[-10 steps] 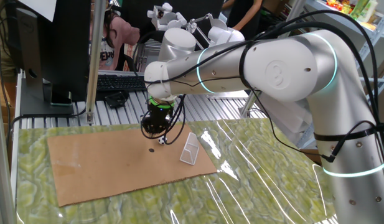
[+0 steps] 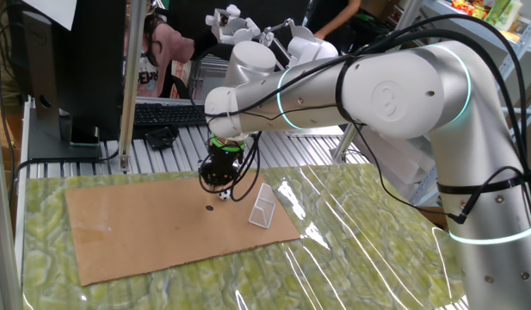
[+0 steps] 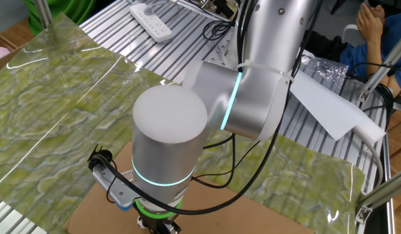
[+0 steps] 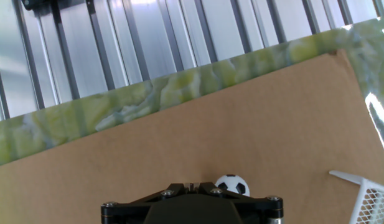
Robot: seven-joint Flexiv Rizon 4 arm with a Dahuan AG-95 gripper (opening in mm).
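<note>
A small black-and-white soccer ball [image 4: 233,184] rests on the brown cardboard sheet [image 4: 198,134], partly covered by the gripper's black body in the wrist view. My gripper is shut, its fingertips together and nothing showing between them. The ball appears just right of those tips, apart from the grip. A white toy goal with a net [image 4: 372,203] stands farther right, cut off by the frame edge. From exterior view 1, the ball [image 2: 224,195] sits below and slightly right of the black gripper, with the goal [image 2: 262,207] to its right. Exterior view 2 hides the ball.
A dark round spot [image 2: 209,207] marks the cardboard near the ball. Around the sheet lies a green marbled cover [image 2: 360,232], largely bare. Behind are a slatted metal table [image 4: 148,37], a keyboard [image 2: 169,114] and a monitor. Cables loop beside the gripper.
Over the last second the gripper has shifted slightly to the right in exterior view 1, toward being above the ball. The ball and goal have stayed where they were.
</note>
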